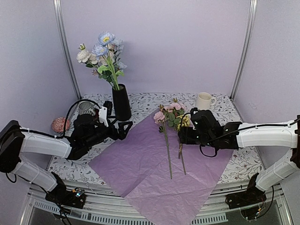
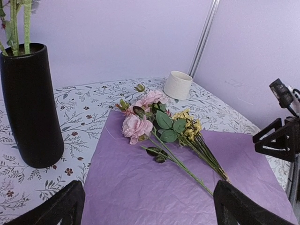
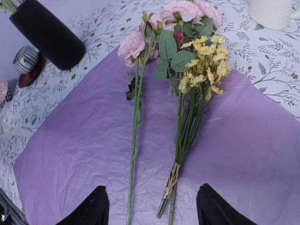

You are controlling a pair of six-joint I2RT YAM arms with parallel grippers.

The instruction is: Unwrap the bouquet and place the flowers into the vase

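The tall black vase (image 1: 121, 103) stands at the back left, holding blue and white flowers (image 1: 106, 49). On the purple sheet lie pink roses (image 3: 133, 49) with long green stems and a tied bunch of yellow flowers (image 3: 206, 68), their heads toward the back. In the right wrist view, my right gripper has its fingers parted, and the stem ends lie in view between them; none is gripped. Over the sheet's left part, my left gripper (image 1: 124, 130) is open and empty, in front of the vase.
A cream mug (image 1: 204, 101) sits at the back right. Left of the vase are a striped cup (image 1: 86, 108) and a pinkish round object (image 1: 60, 124). The front of the purple sheet (image 1: 150, 201) is bare.
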